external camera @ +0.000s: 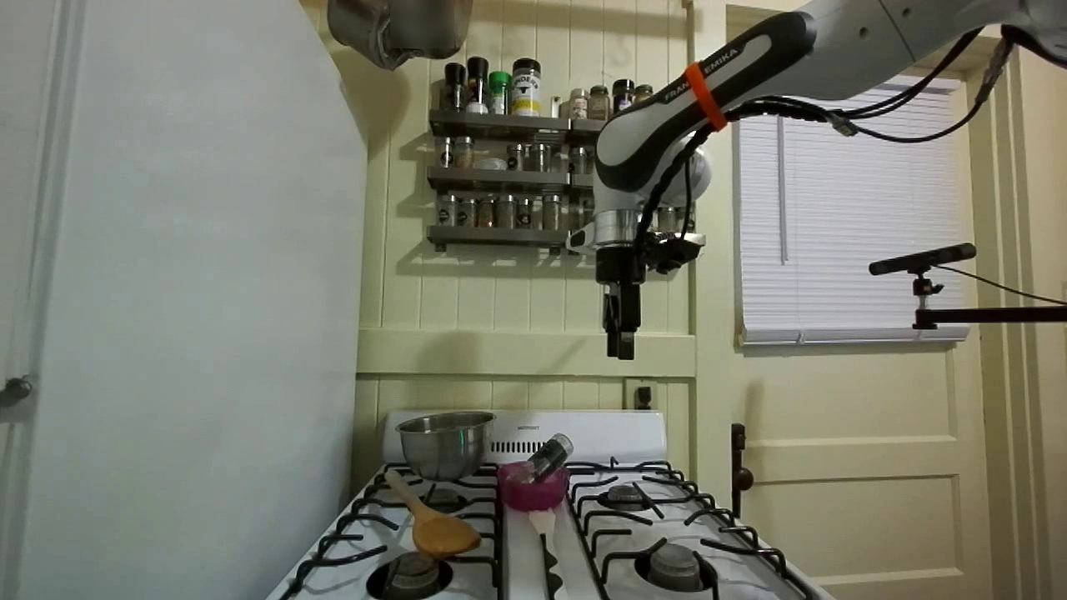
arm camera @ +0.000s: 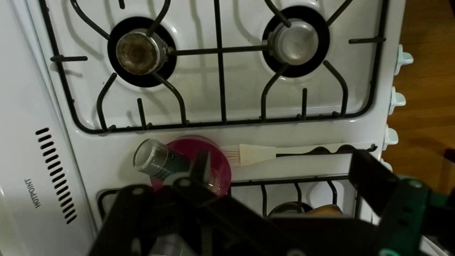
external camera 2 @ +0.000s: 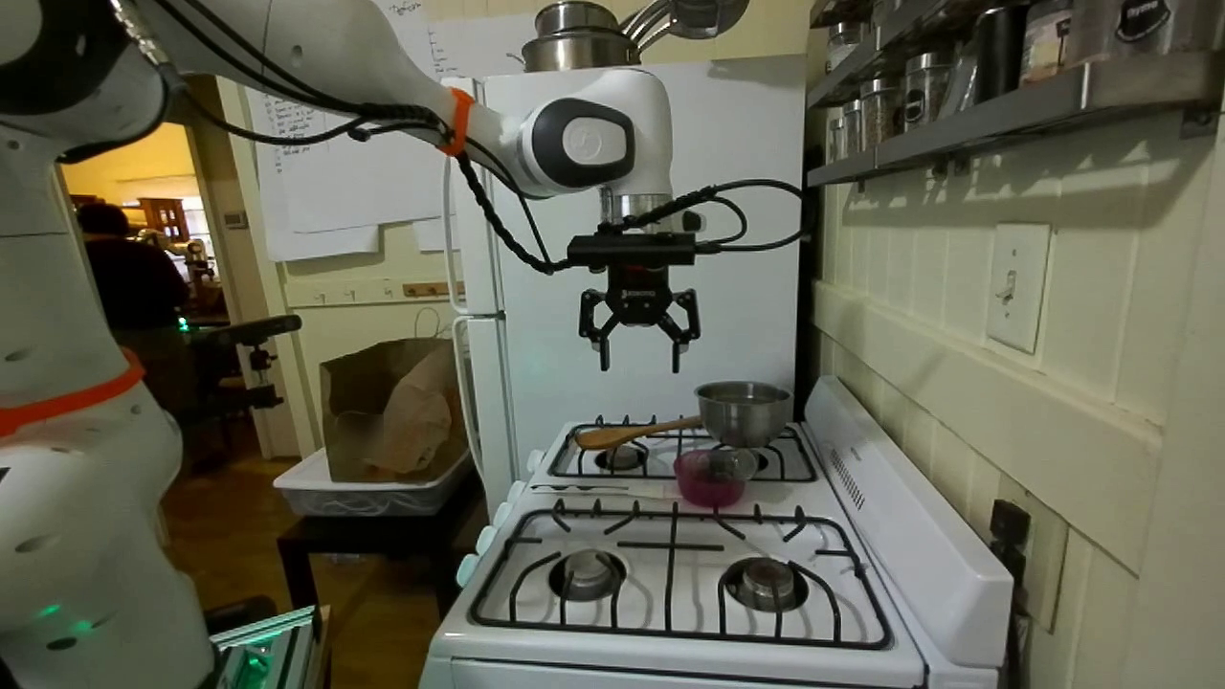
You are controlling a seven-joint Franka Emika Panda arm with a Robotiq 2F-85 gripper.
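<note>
High above the stove, my gripper [external camera 2: 639, 366] hangs open with nothing between its fingers. A pink bowl [external camera: 533, 490] stands on the strip between the burner grates, towards the back panel. Leaning in that bowl is a clear glass jar [external camera: 549, 455], tilted with one end over the rim. In the wrist view the jar [arm camera: 154, 158] lies partly behind a dark finger. A white-bristled brush [arm camera: 260, 154] with a pale and black handle lies along the same strip, its bristles by the bowl. On the left grate are a steel bowl [external camera: 446, 445] and a wooden spoon [external camera: 445, 533].
The right-hand grate [external camera 2: 678, 545] is bare. Spice shelves [external camera: 500, 180] hang on the back wall, and a white fridge [external camera 2: 712, 264] flanks the stove. The stove's raised back panel [external camera: 620, 433] stands behind the burners.
</note>
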